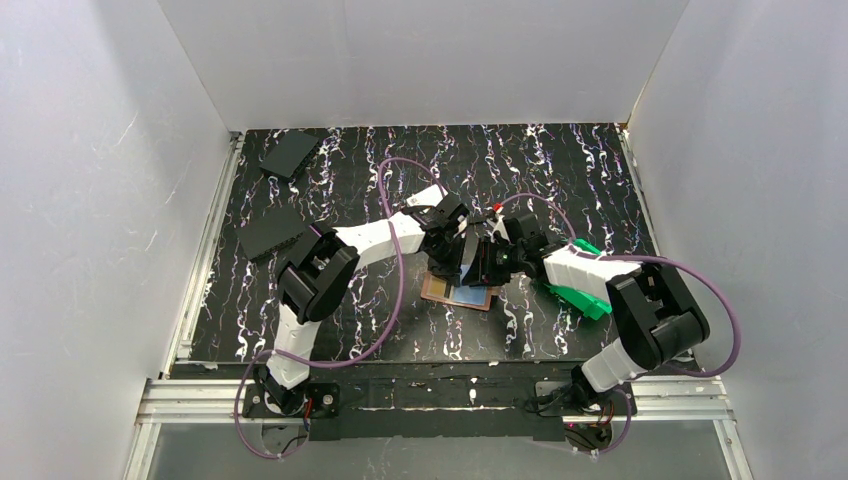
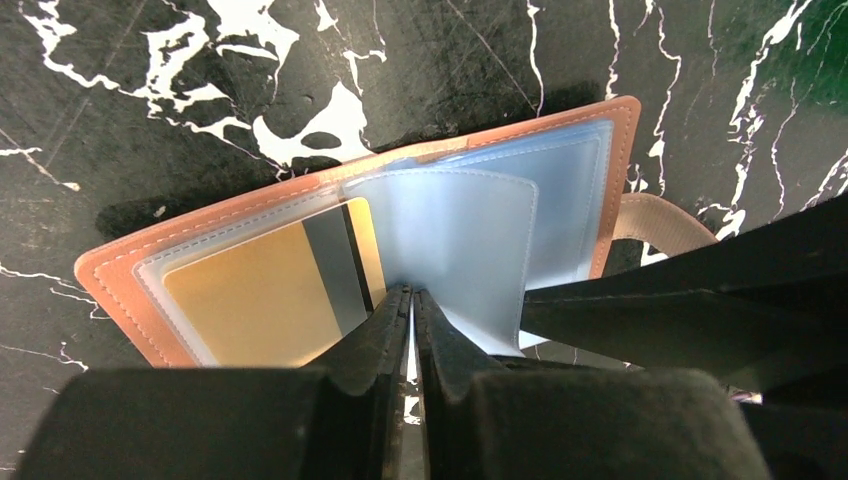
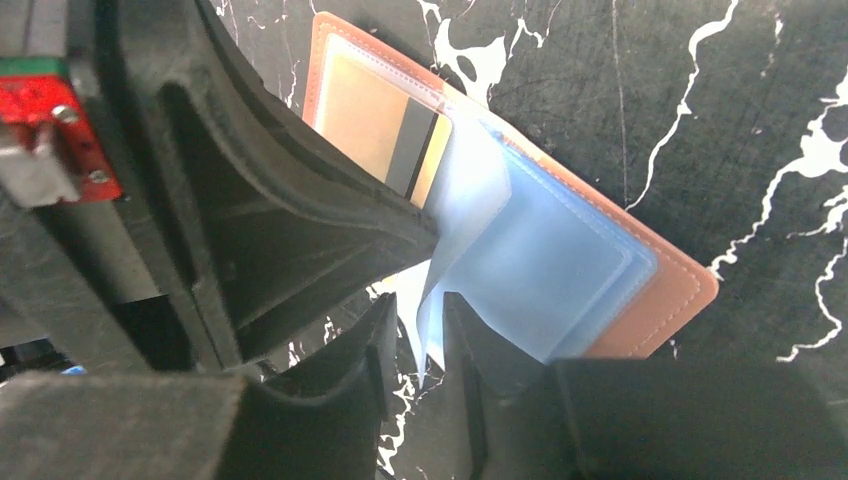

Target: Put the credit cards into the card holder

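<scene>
The tan-edged card holder [image 1: 458,299] lies spread on the table under both grippers. In its left side sits a gold card [image 2: 262,290] with a dark stripe, inside a clear sleeve. A blue sleeve page [image 2: 450,225] is lifted and curved over the holder's blue right side [image 3: 540,265]. My left gripper is shut, its tips against this page next to the gold card. Part open, my right gripper has the page's raised lower edge between its fingers, with gaps visible.
A green box [image 1: 580,298] stands to the right beneath the right arm. Black blocks [image 1: 290,155] lie at far left; a white item [image 1: 428,195] and a small dark item [image 1: 483,217] lie behind the grippers. Free table lies in front of the holder.
</scene>
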